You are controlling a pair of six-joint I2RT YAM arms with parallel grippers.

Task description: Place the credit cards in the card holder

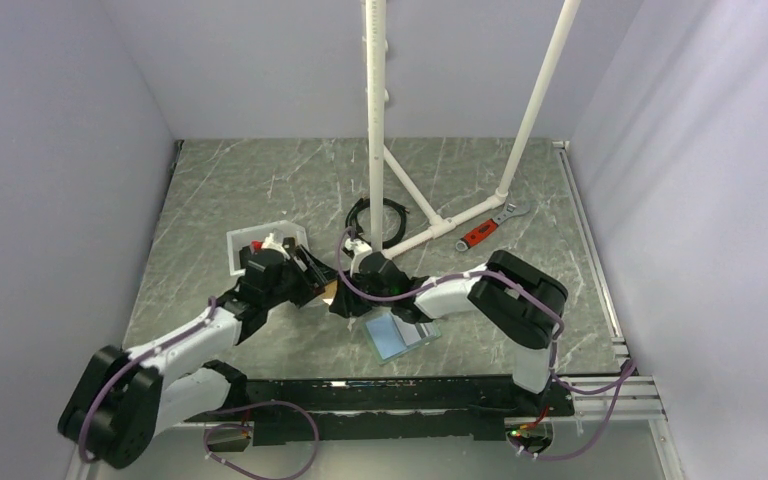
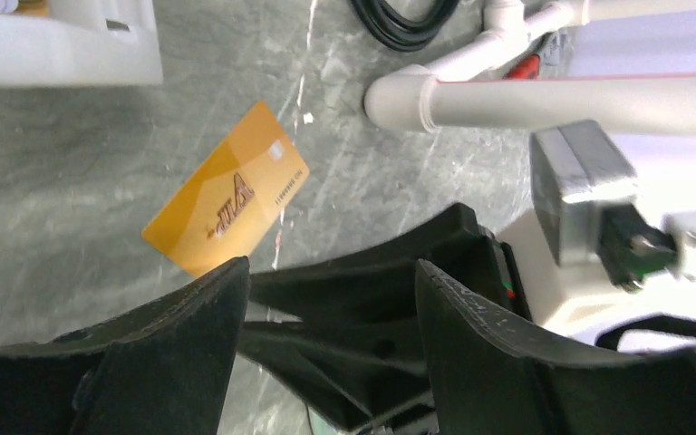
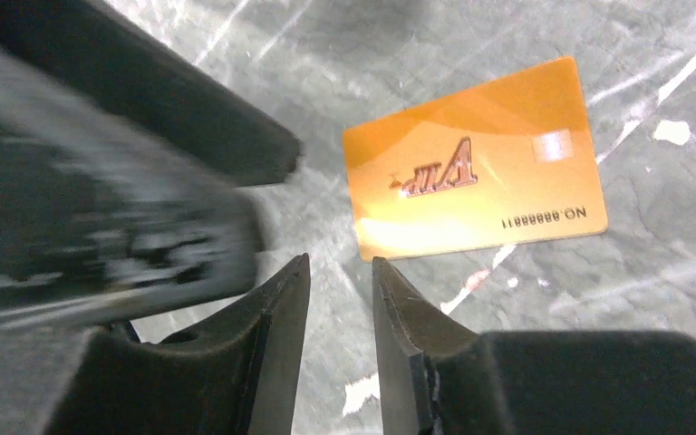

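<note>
One orange VIP card (image 3: 480, 163) lies flat on the marbled table, apart from both grippers' fingertips in the right wrist view. The top view shows only a sliver of it between the grippers. My left gripper stands open with nothing held, the card beyond its fingers in its own wrist view. Across from it, my right gripper has a narrow gap between its fingers and is empty. A light-blue, folder-like item (image 1: 385, 338), possibly the card holder, lies in front of the right gripper, partly covered by the right arm.
Behind the left gripper is a white box (image 1: 233, 253) with its contents partly hidden. White pipes (image 1: 376, 150), a black cable coil (image 1: 400, 220) and a red-handled wrench (image 1: 482, 232) occupy the back. Bare table lies at far left and right.
</note>
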